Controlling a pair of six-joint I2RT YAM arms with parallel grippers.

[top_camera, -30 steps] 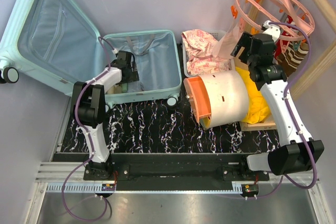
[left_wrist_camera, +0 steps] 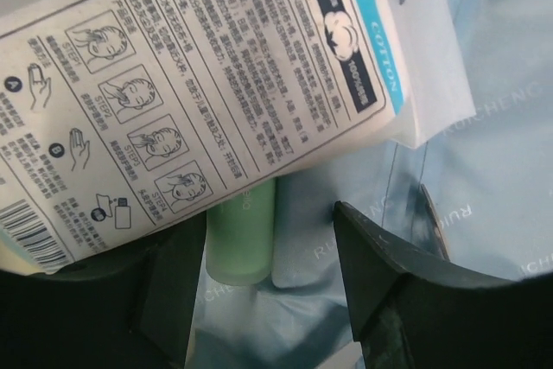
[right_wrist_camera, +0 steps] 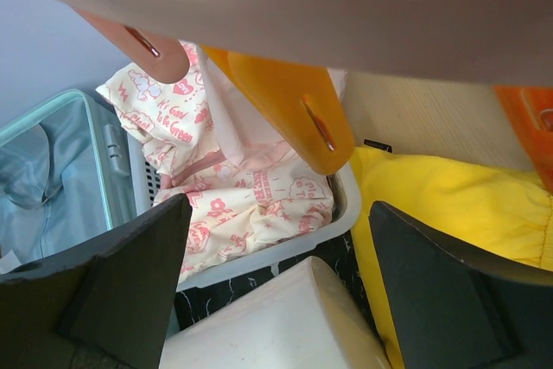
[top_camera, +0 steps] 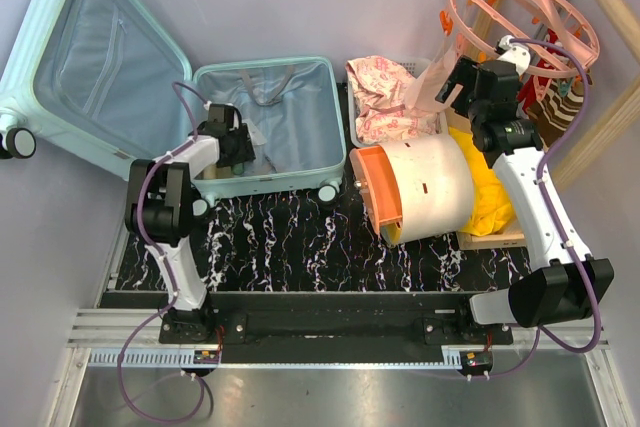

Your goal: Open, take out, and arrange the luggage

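The mint suitcase [top_camera: 335, 97] lies open, lid [top_camera: 80, 67] leaning left. My left gripper is down inside it, fingers apart over a green tube [left_wrist_camera: 239, 261]; whether it touches the tube is unclear. A white cotton-tissue pack [left_wrist_camera: 190, 66] covers the upper left of the left wrist view. My right gripper hangs open at the upper right of the top view, under pink hanger rings [top_camera: 575, 22], with nothing between its fingers.
A basket of pink printed cloth [top_camera: 385, 107] stands right of the suitcase. A white-and-orange drum-shaped case [top_camera: 430, 187], yellow fabric [top_camera: 490, 212] and wooden posts [top_camera: 610, 117] occupy the right. The black marble front surface [top_camera: 280, 257] is clear.
My left gripper has shifted slightly left and down within the top view, staying in the suitcase. The right arm has moved very slightly at most; the luggage stands the same.
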